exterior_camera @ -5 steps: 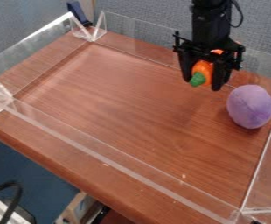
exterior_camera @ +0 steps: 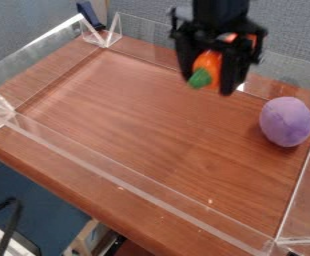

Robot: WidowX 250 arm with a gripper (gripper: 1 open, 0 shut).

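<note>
My black gripper (exterior_camera: 209, 70) hangs at the upper middle, blurred, around an orange carrot-like object with a green end (exterior_camera: 203, 72). Whether its fingers close on that object is unclear. A purple oval object (exterior_camera: 286, 122), like an eggplant or ball, lies at the right of the wooden tray floor.
Clear plastic walls (exterior_camera: 104, 30) border the tray. More of the same orange object shows partly behind the gripper at the back right. The left and middle of the floor are clear. Dark cables and other items lie outside at lower left.
The gripper and the orange object have moved left and a little up, and the gripper looks larger and nearer. The purple object has stayed in place.
</note>
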